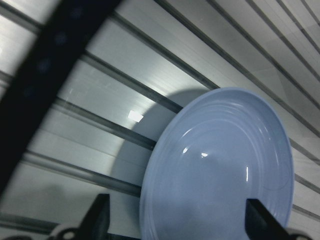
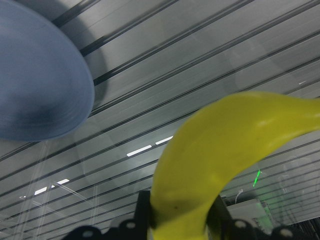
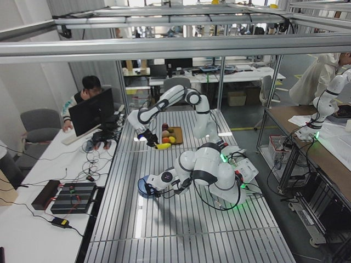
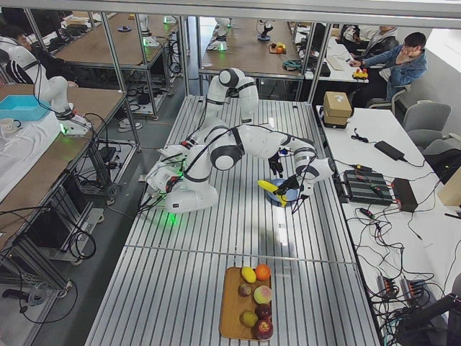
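Note:
A blue plate (image 3: 145, 184) (image 1: 216, 165) lies on the slatted table under my left gripper; in the left wrist view its rim reaches between the blurred fingertips, which are open. My right gripper is shut on a yellow banana (image 3: 163, 146) (image 4: 268, 185) (image 2: 220, 150), held above the table to one side of the plate. A wooden tray (image 4: 230, 317) (image 3: 178, 131) holds several fruits, among them an orange (image 4: 263, 272) and a lemon (image 4: 248, 274).
The slatted table (image 3: 186, 230) is clear around the plate and between it and the tray. The arms' bases, with cables and a control box (image 3: 247, 167), occupy one side. A desk (image 3: 49, 159) with equipment runs along the other edge.

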